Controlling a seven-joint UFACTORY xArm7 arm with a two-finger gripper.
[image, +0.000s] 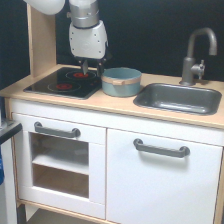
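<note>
A grey-blue pot (122, 87) stands upright on the wooden counter, between the black stove top and the sink. My gripper (91, 69), below a white hand, hangs over the right part of the stove top, just left of the pot. Its fingers are small and dark in this view, so the gap between them is unclear. Whether they touch the pot's near side or handle cannot be made out.
The black stove top (62, 82) shows reddish rings. At the right are a grey sink (180, 98) and a tall faucet (192, 62). Below, the oven door (60, 160) and cabinet door (160, 180) are closed. A strip of wooden counter (112, 105) is bare in front.
</note>
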